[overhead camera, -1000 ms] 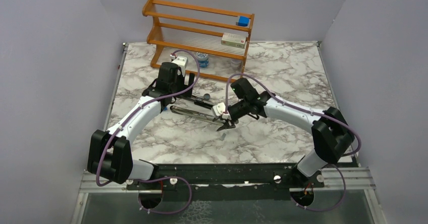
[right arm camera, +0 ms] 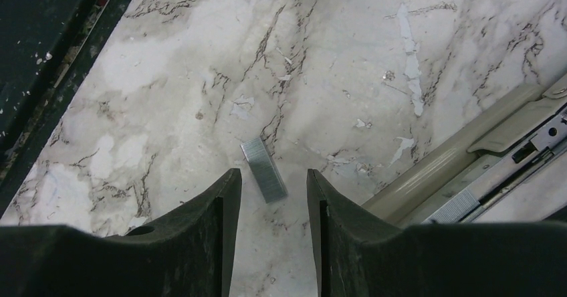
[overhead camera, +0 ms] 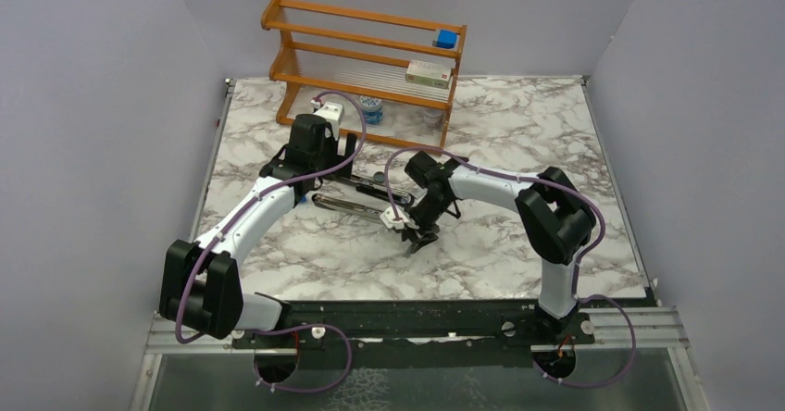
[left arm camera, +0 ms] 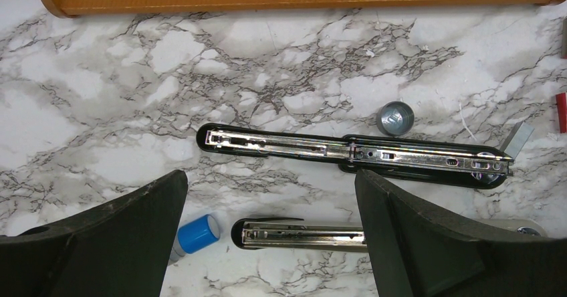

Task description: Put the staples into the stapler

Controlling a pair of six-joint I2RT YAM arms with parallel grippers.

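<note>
A short grey strip of staples (right arm camera: 264, 170) lies flat on the marble table, just beyond the fingertips of my right gripper, which is open and empty. Two staplers lie opened out flat. The black stapler (left arm camera: 287, 144) spans the middle of the left wrist view. In front of it is the beige stapler, partly hidden by a finger; its beige body (right arm camera: 461, 140) also shows at the right of the right wrist view. My left gripper hangs open above the staplers with nothing between its fingers.
A wooden rack (overhead camera: 370, 82) stands at the back, with a staple box (overhead camera: 428, 74) on its shelf. A small metal cup (left arm camera: 396, 118) sits behind the black stapler. A blue-capped object (left arm camera: 198, 234) lies left of the beige stapler. The table's right side is clear.
My right arm has swung left and its gripper has come forward and down to the staple strip. The left arm has stayed still.
</note>
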